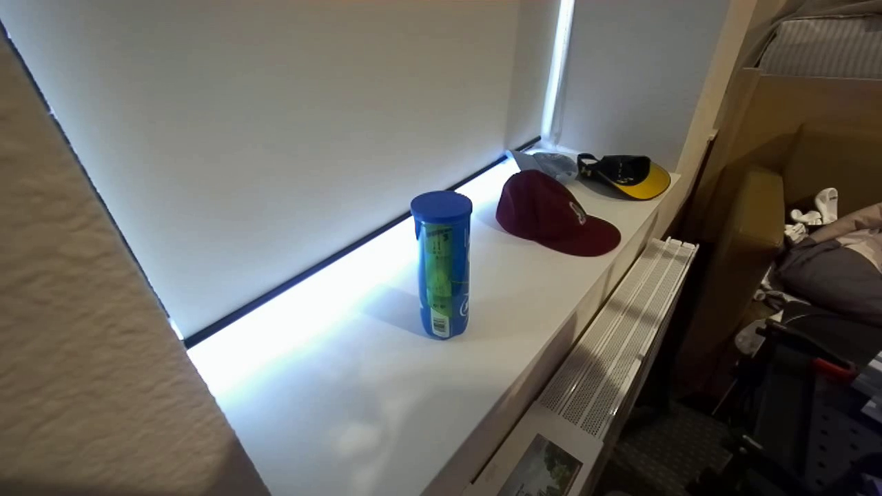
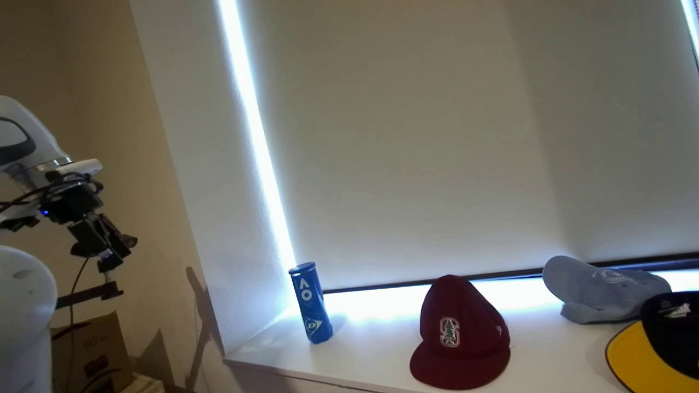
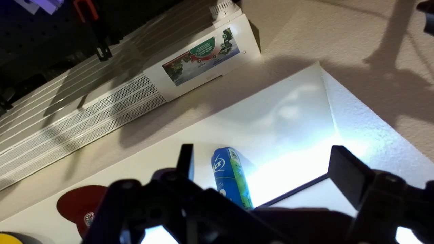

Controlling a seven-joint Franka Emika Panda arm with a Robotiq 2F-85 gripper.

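Note:
A blue tennis-ball can [image 1: 444, 269] with a blue lid stands upright on the white window sill [image 1: 355, 413]. Farther along the sill lies a maroon cap [image 1: 550, 213], its brim toward the sill's front edge. Behind it are a grey-blue cap [image 2: 606, 291] and a black-and-yellow cap [image 1: 624, 175]. My gripper is open, its two dark fingers wide apart in the wrist view. The can [image 3: 230, 177] shows beyond the gap, well away from the fingers. In exterior view 2 the gripper [image 2: 124, 252] hangs at the left, clear of the sill and everything on it.
A white radiator [image 1: 616, 339] runs below the sill's front edge. The textured wall [image 1: 91, 331] closes the sill's near end, and a drawn blind [image 2: 406, 144] stands behind it. Sill surface is bare between the can and the near wall.

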